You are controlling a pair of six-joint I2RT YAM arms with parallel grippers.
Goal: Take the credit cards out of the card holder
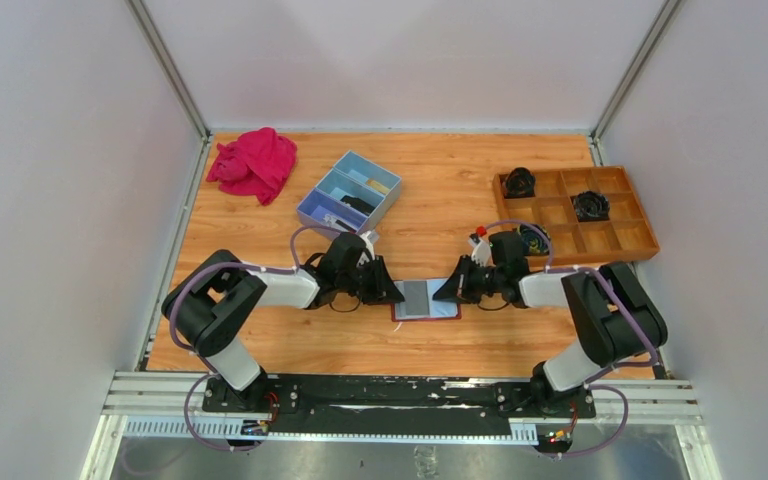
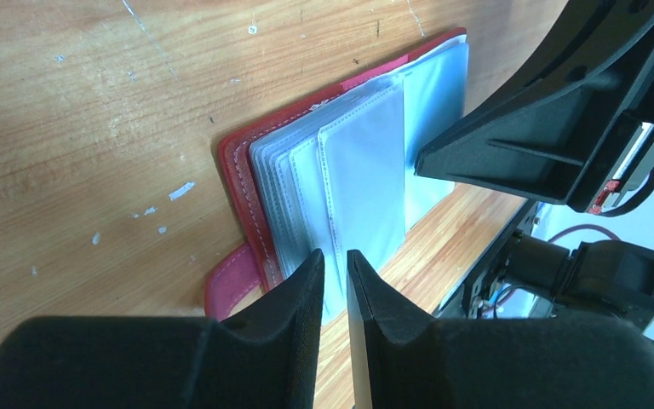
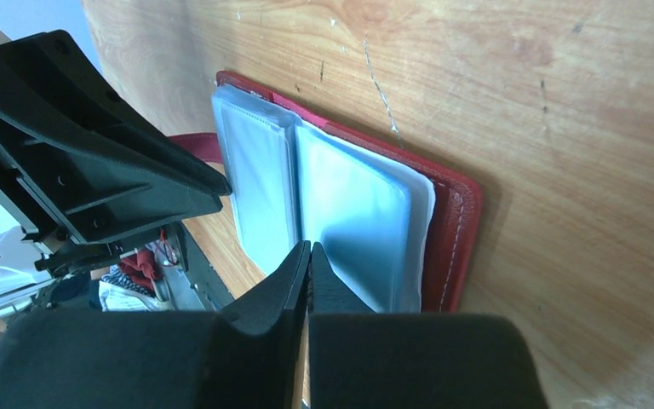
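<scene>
The card holder lies open on the table between my grippers, its pale translucent sleeves (image 1: 415, 299) showing over a dark red cover (image 2: 243, 183). On the left half the sleeves stack up in layers; on the right half a broad sleeve (image 3: 353, 213) lies over the cover. My left gripper stands narrowly open at the near edge of the stack, with a slim gap between its fingertips. My right gripper is shut with nothing between its fingers, tips over the right half of the holder. I cannot make out any separate card.
A blue-grey divided box (image 1: 390, 205) stands behind the left arm. To the back right is a wooden compartment tray (image 1: 615, 237) with black bundles. A pink cloth (image 1: 255, 165) lies at the back left. Front and back middle of the table are clear.
</scene>
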